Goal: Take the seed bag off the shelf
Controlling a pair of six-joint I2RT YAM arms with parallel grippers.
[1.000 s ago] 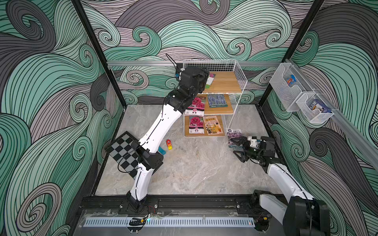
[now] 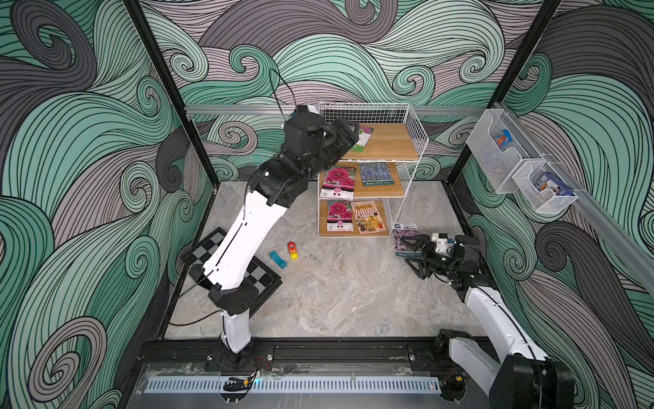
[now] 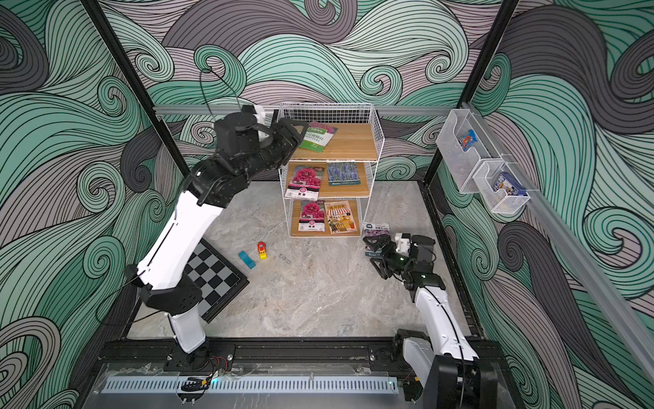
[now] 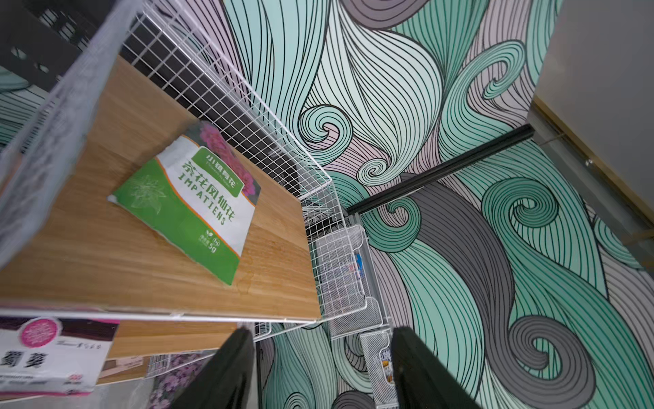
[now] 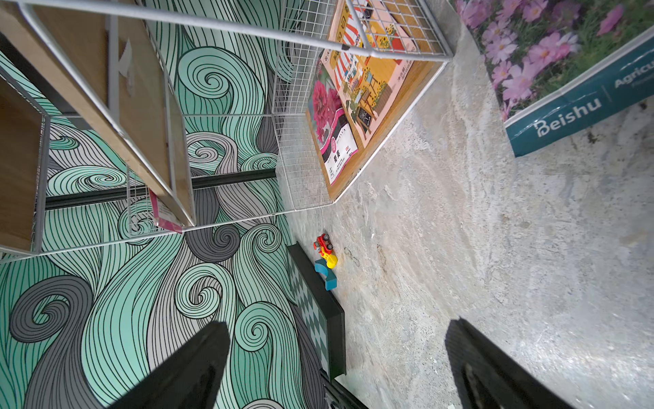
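Note:
A green-and-white Impatiens seed bag [image 4: 190, 197] lies on the wooden top shelf [image 4: 272, 266] of the white wire rack, also seen in the top right view [image 3: 317, 139]. My left gripper hangs at the rack's upper left front, just outside the shelf, its fingers apart with nothing between them. More seed bags lie on the middle and bottom shelves [image 2: 378, 176]. My right gripper is low at the right, open, near a Beishu seed bag [image 5: 558, 68] on the floor.
Wall baskets [image 2: 490, 150] hang at the right. A toy car [image 2: 292, 250], a blue piece [image 2: 278, 259] and a checkerboard [image 2: 262, 276] lie on the floor at the left. The floor's front middle is clear.
My left arm has risen and moved left and toward the camera, away from the top shelf. The right arm has barely shifted.

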